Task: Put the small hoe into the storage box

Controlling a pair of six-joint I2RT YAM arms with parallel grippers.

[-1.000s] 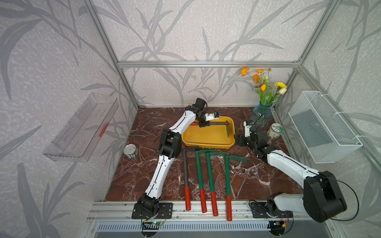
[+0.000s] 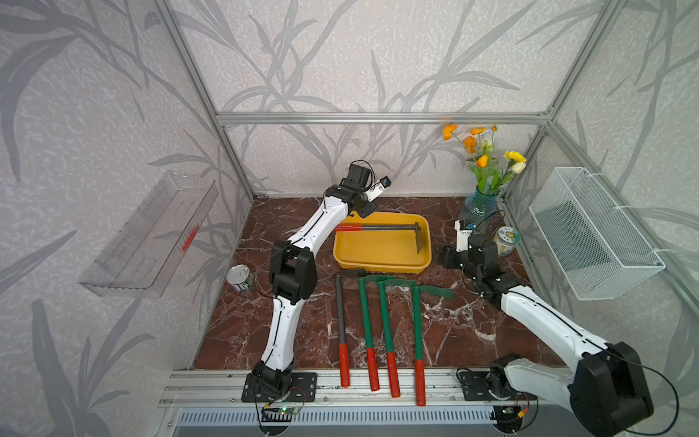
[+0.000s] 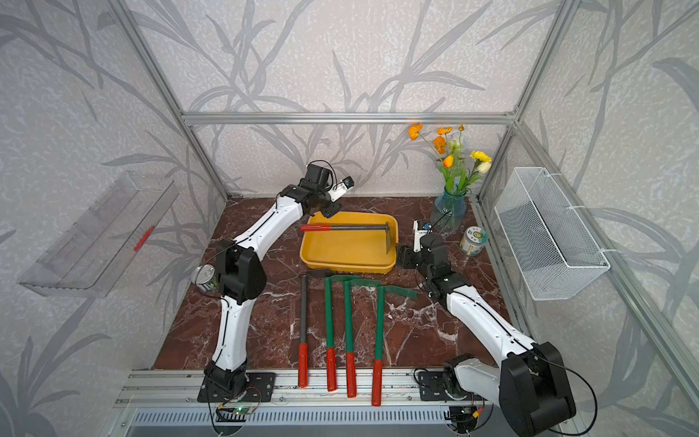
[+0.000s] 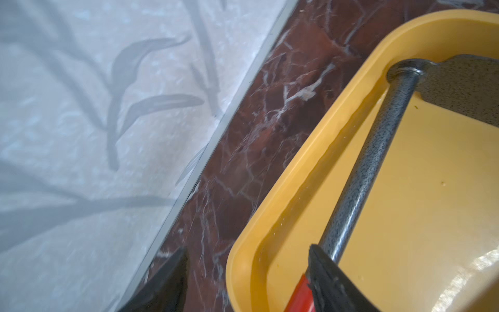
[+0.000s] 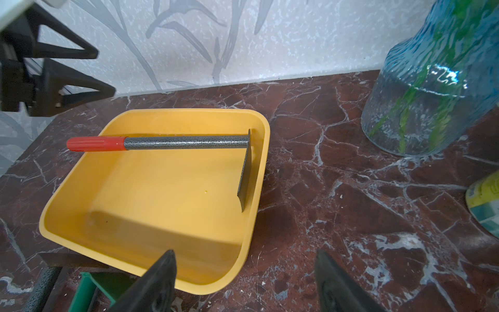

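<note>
A hoe with a speckled grey shaft (image 5: 187,142), red grip (image 5: 96,143) and flat blade (image 5: 245,176) lies along the far side of the yellow storage box (image 5: 264,171). Its blade is inside at the right wall, while the red grip reaches over the far-left rim. Above that corner my left gripper is open and empty, the shaft passing behind one finger. My right gripper stands open to the right of the box, the box's front right corner and table showing between its fingers. More hoes, one grey (image 2: 340,313) and several green (image 2: 386,320), lie in front of the box.
A glass vase with flowers (image 2: 479,204) and a can (image 2: 505,240) stand at the back right. Another can (image 2: 239,277) is at the left. A clear bin (image 2: 156,233) and a white mesh basket (image 2: 597,233) flank the table.
My left gripper has risen and drawn back to the left from over the hoe's shaft, which stays in the box. My right gripper has shifted slightly to the right.
</note>
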